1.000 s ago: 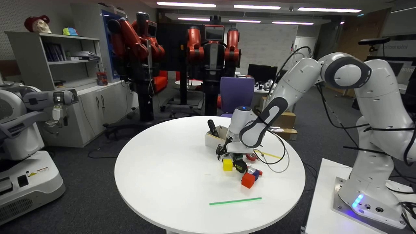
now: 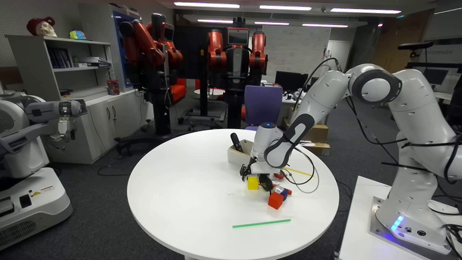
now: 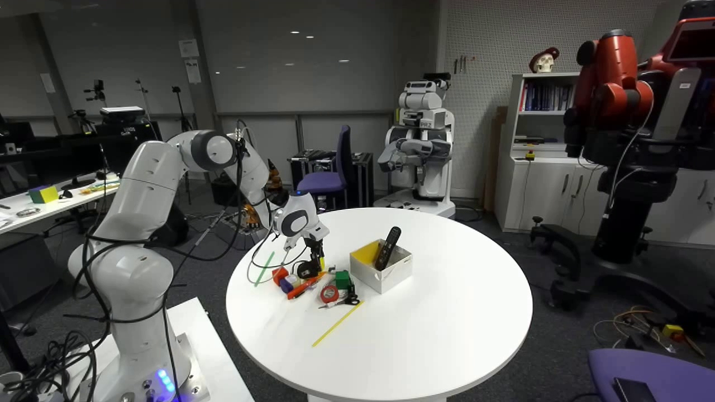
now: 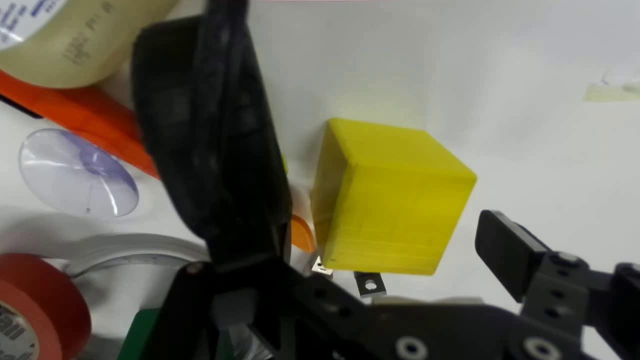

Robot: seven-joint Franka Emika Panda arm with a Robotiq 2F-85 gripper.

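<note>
The yellow cube (image 2: pixel 253 182) rests on the white table. My gripper (image 2: pixel 253 174) is low over it, open, with its fingers to either side. In the wrist view the yellow cube (image 4: pixel 390 204) lies in the gap of my gripper, closer to the dark shape at left than to the right finger (image 4: pixel 510 255). White space separates that right finger from the cube. The large black shape (image 4: pixel 210 132) hides much of the left side; where finger ends and any black object begins is unclear. In exterior view 2 the arm mostly covers the cube.
Clutter crowds the arm side: a red cube (image 2: pixel 275 200), red tape roll (image 3: pixel 329 294), green block (image 3: pixel 342 279) and scissors (image 3: pixel 348 299). Behind stands a white box (image 3: pixel 382 273) holding a black handheld device (image 3: pixel 388 248). A green stick (image 2: pixel 261 223) lies nearer the edge. Table left of the cube is clear.
My gripper has come down slightly and shifted a little toward the camera over the yellow cube. The black shape beside the cube has moved slightly; the cube looks unmoved.
</note>
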